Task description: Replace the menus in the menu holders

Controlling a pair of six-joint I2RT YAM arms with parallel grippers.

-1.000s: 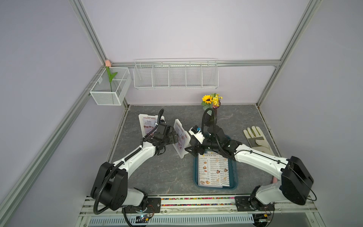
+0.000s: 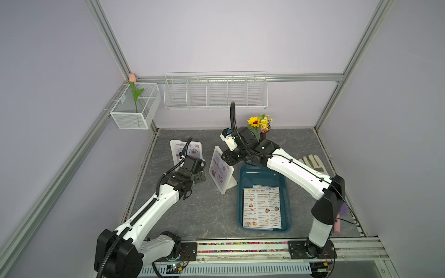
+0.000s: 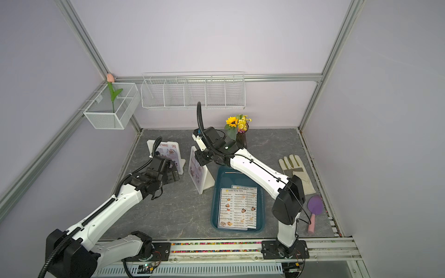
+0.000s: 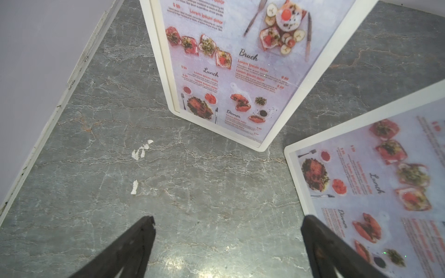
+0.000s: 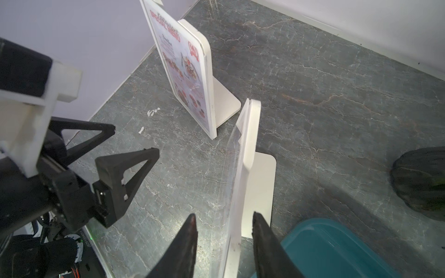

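Two white menu holders, each with a purple food menu, stand on the table: the far-left holder point(image 2: 176, 146) and the middle holder point(image 2: 220, 171), turned partly sideways. My right gripper is open near the top of the middle holder. In the right wrist view, that holder's white edge point(image 5: 249, 134) runs between its fingers, with gaps on both sides; I cannot tell how deep they reach. My left gripper is open and empty, in front of the far-left holder. Two white menus point(image 2: 261, 206) titled "Dim Sum Inn" lie in the blue tray.
The blue tray point(image 2: 240, 203) sits right of the middle holder. A vase with yellow flowers point(image 2: 260, 122) stands behind it. A glove point(image 3: 296, 171) and a purple-and-pink tool point(image 3: 315, 205) lie far right. The front left table is clear.
My right arm has swung up and back from the tray's side to the middle holder's top edge. My left gripper has drawn left, away from the middle holder. The holders have not visibly moved.
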